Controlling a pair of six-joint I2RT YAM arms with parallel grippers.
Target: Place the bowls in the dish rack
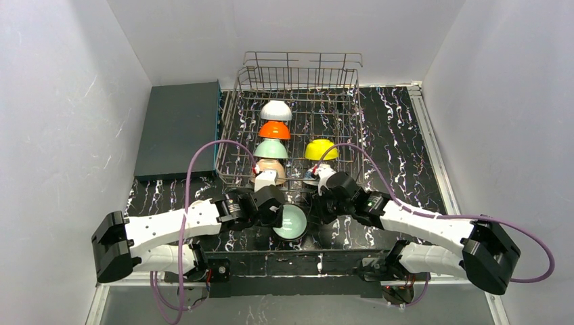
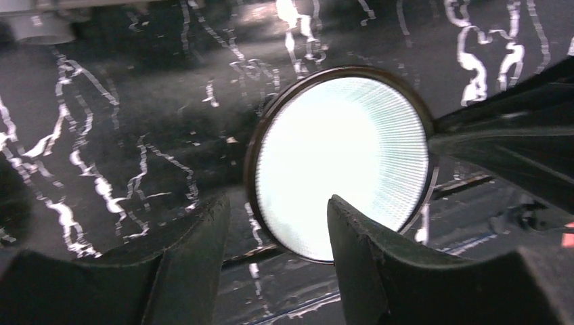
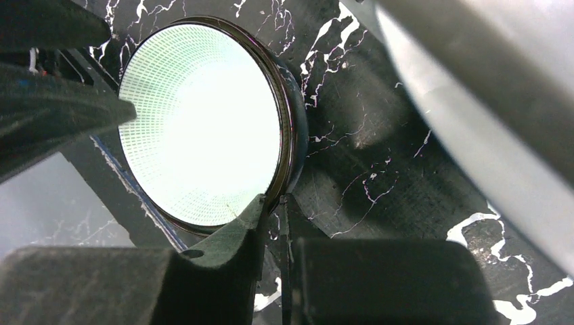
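A pale green bowl (image 1: 292,220) with a dark outer rim lies on the black marble counter in front of the rack; both wrist views show it (image 2: 345,162) (image 3: 196,122). My left gripper is open above its near edge. My right gripper is shut on the bowl's rim. In the dish rack (image 1: 227,135) bowls stand on edge: white (image 1: 276,110), orange (image 1: 274,131), mint (image 1: 271,149), tan (image 1: 269,168) and yellow (image 1: 321,149), with another partly hidden behind my right arm.
A dark grey board (image 1: 174,128) lies left of the rack. The counter (image 1: 399,156) to the right of the rack is clear. Grey walls enclose the sides and back. A light object is partly hidden behind the left arm.
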